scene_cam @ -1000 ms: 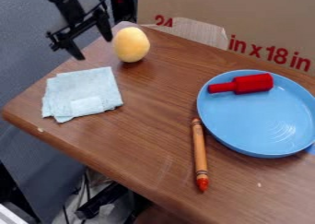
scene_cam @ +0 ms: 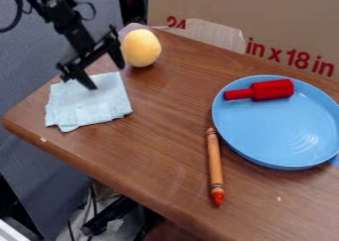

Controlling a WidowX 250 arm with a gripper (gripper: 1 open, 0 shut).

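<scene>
My black gripper (scene_cam: 103, 68) reaches down from the upper left, its lower tip at the top edge of a folded pale blue cloth (scene_cam: 87, 104) on the wooden table. The fingers look apart, and I see nothing held between them. A yellow ball-like object (scene_cam: 142, 50) stands just right of the gripper. On the right, a red object with a handle (scene_cam: 272, 89) lies on a blue plate (scene_cam: 279, 138). An orange crayon (scene_cam: 215, 168) lies left of the plate.
A cardboard box (scene_cam: 259, 22) fills the back right. The table's left edge runs just left of the cloth. Bare tabletop (scene_cam: 159, 156) spans the middle and front.
My gripper has come down and forward from above the table's back left to the cloth's top edge. The cloth and other objects look unmoved.
</scene>
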